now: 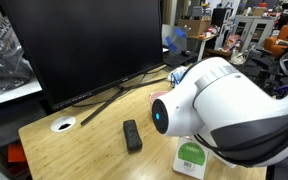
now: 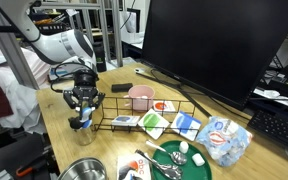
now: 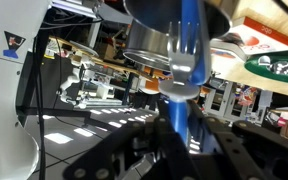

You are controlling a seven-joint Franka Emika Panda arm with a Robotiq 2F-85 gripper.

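Observation:
In the wrist view my gripper is shut on a blue and grey utensil (image 3: 180, 116), whose pale, fork-like prongs (image 3: 184, 48) point up the picture. Behind the utensil is a shiny metal container (image 3: 147, 42). From the second exterior view, my gripper (image 2: 85, 118) is at the left of the table, beside the black wire rack, with a bit of blue showing at its fingers. The metal pot (image 2: 83, 171) stands nearer the camera. Whether the utensil touches any container cannot be told.
The wire rack (image 2: 121, 126) holds several items. A green plate (image 2: 191, 172) with small things on it lies in front of it, a pink bowl (image 2: 141, 91) behind. A black remote (image 1: 132, 136) and a green-white box (image 1: 191, 157) lie near the arm; the table's left side is otherwise clear.

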